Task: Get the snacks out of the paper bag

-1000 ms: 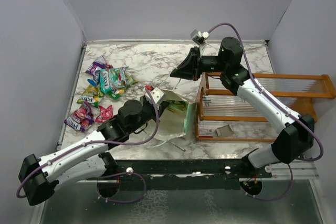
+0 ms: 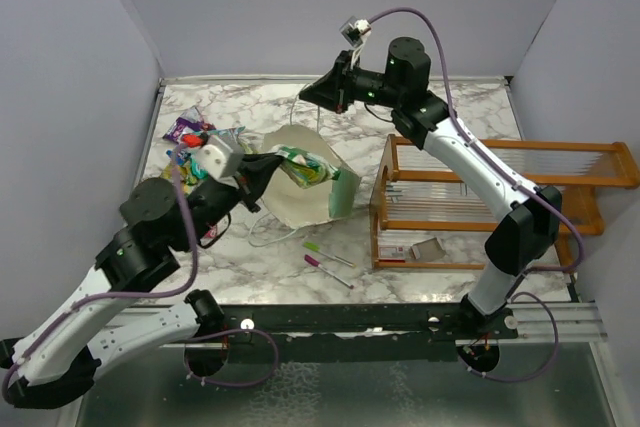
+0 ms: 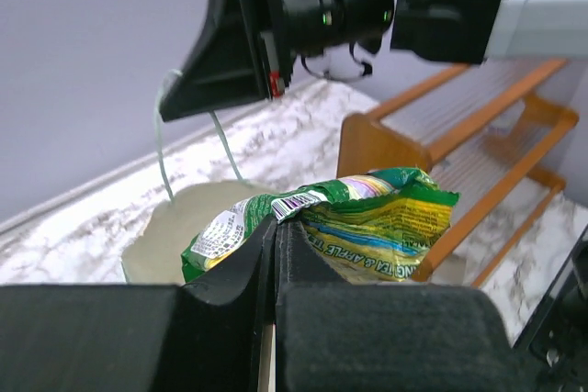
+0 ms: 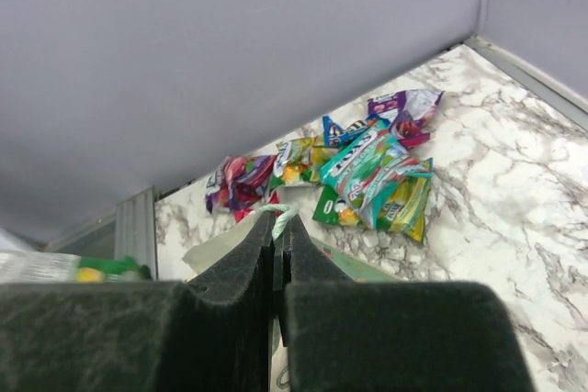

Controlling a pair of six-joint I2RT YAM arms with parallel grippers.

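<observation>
A green and yellow snack packet (image 3: 367, 222) is pinched by its middle in my left gripper, which is shut on it. From above, this packet hangs over the mouth of the pale paper bag (image 2: 292, 209). The bag's rim shows behind the packet in the left wrist view. My right gripper is shut on the bag's thin whitish handle (image 4: 276, 211), above the bag's back side. Whether more snacks sit inside the bag is hidden.
Several colourful snack packets (image 4: 372, 167) lie on the marble table's left side, partly behind the left arm from above. A wooden rack (image 2: 385, 202) stands right of the bag. Two markers (image 2: 328, 270) lie in front of it. The back middle table is clear.
My left gripper has risen out of the bag with the green packet. My right gripper has moved left with the handle, and the bag has tilted and shifted, uncovering the markers.
</observation>
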